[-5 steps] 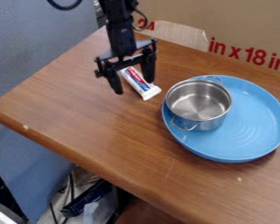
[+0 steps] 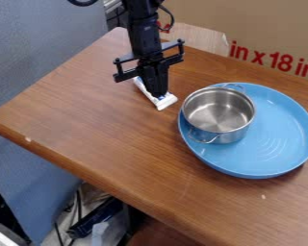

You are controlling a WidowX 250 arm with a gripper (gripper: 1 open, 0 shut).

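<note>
A black gripper (image 2: 154, 88) reaches down from the top centre over a white tube with red and blue print (image 2: 165, 100), which lies on the wooden table. The fingers cover most of the tube; whether they are closed on it cannot be seen clearly. To the right, a steel pot (image 2: 218, 110) with wire handles stands on a blue plate (image 2: 269, 154).
The wooden table (image 2: 86, 125) is clear to the left and in front. A cardboard box (image 2: 266, 38) with red lettering stands behind. The table's left edge drops to a floor with dark and white items.
The gripper has shifted right and onto the tube, now covering much of it. Its fingers appear closer together. The pot and plate have not moved.
</note>
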